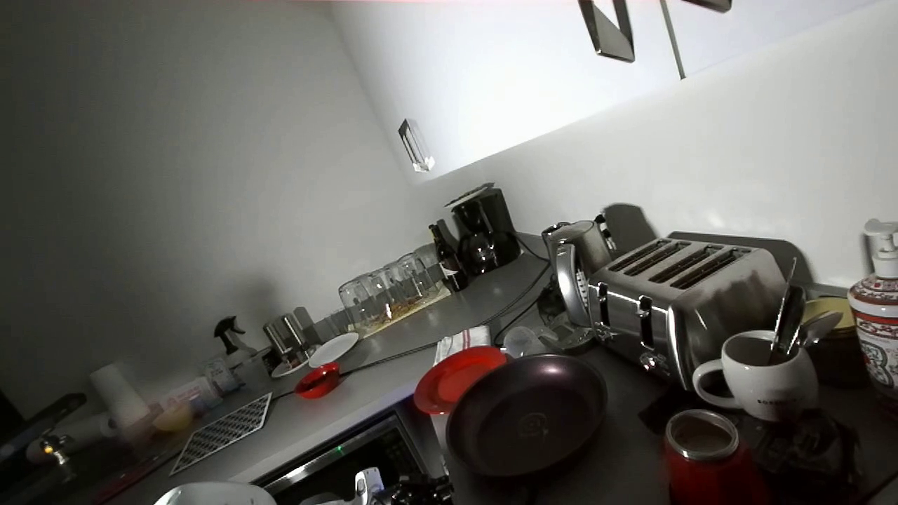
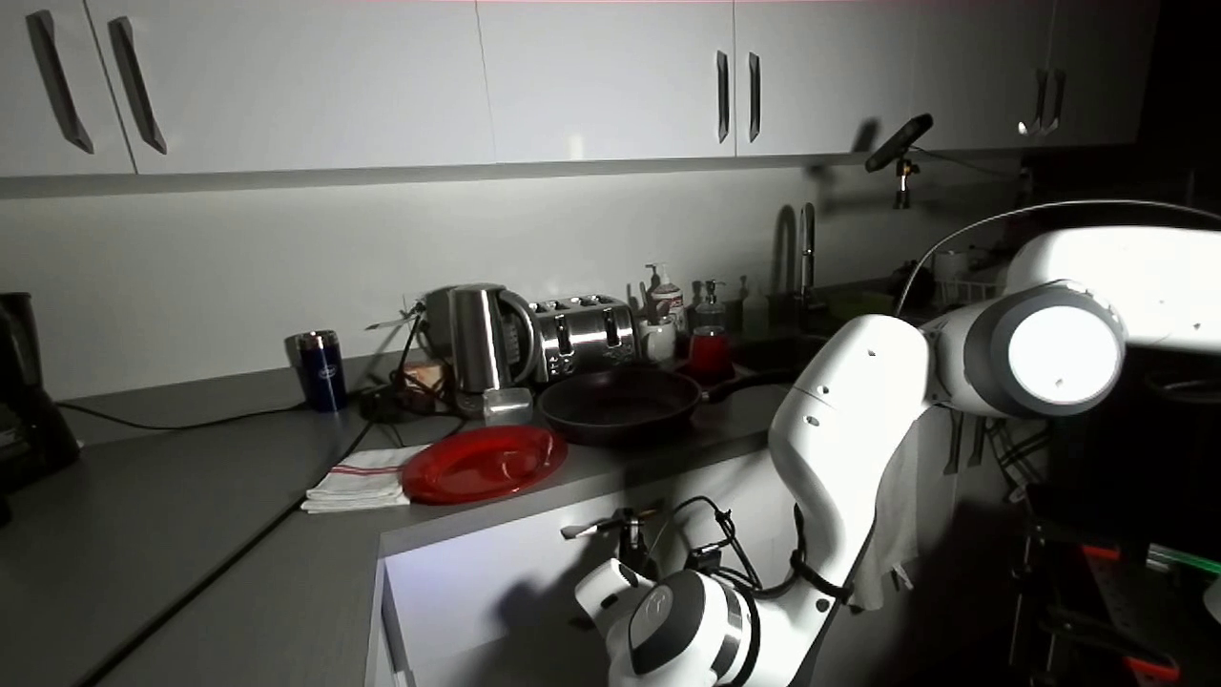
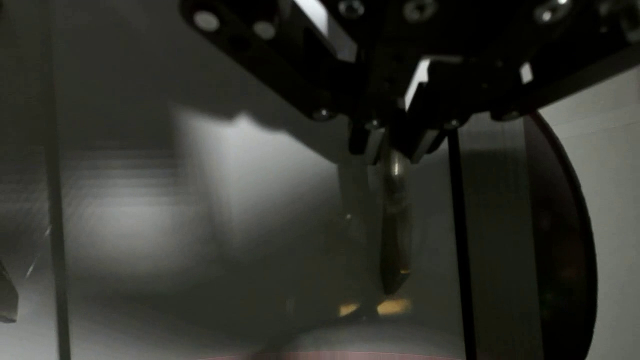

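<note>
A slim, shiny utensil (image 3: pixel 396 234) is clamped between the fingertips of my gripper, and its narrow end points down in the wrist view. Exactly what it is cannot be made out. In exterior view 2 my gripper (image 2: pixel 630 529) hangs in front of the white cabinet front, below the counter edge, with the utensil (image 2: pixel 586 530) lying crosswise and its pale tip to the left. Only dark parts of the gripper (image 1: pixel 425 489) show at the bottom of exterior view 1, where the utensil cannot be told apart.
A red plate (image 2: pixel 486 463) lies on the counter by a folded towel (image 2: pixel 363 479). Right of it sits a dark frying pan (image 2: pixel 624 403); behind stand a kettle (image 2: pixel 476 342) and toaster (image 2: pixel 586 333). A white mug (image 1: pixel 770 383) holds cutlery. The left counter is largely bare.
</note>
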